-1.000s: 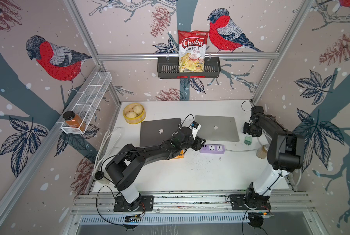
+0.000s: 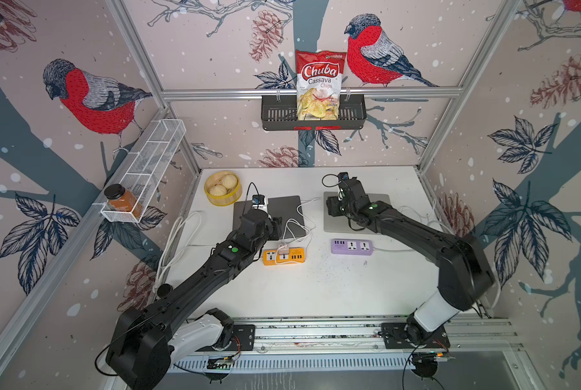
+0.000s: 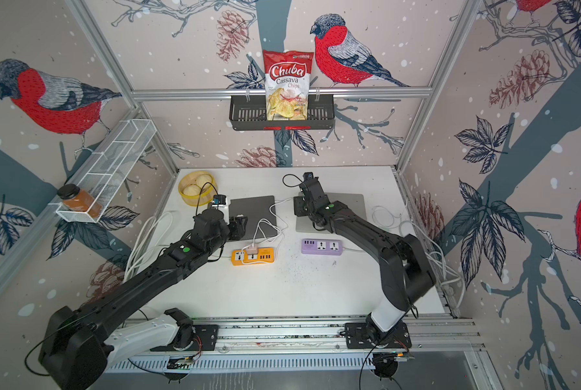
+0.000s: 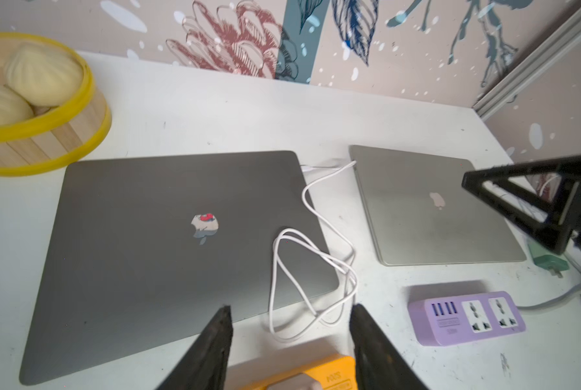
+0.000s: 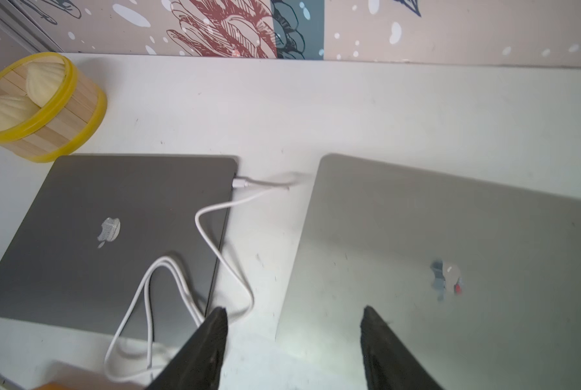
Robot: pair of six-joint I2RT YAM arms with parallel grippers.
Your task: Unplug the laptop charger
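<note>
A dark laptop (image 5: 69, 253) has a white plug (image 5: 241, 183) at its right edge, with a white cable (image 5: 209, 234) looping across the laptop and table. Beside it rests a silver laptop (image 5: 381, 221). My left gripper hangs part open over the dark laptop's front, above an orange power strip (image 3: 261, 255) with a white item plugged into it. My right gripper is open above the silver laptop's left side, facing the plug and cable. Neither gripper has anything between its fingers.
A purple power strip (image 4: 449, 328) lies front right, a green block (image 4: 549, 263) beyond it. A steamer of buns (image 5: 69, 126) stands back left, a shelf with chips (image 2: 271, 117) hangs at the back. The front of the table is otherwise clear.
My left gripper has moved left from over the middle of the table to the dark laptop's front. My right gripper has swept left from the right side to over the silver laptop.
</note>
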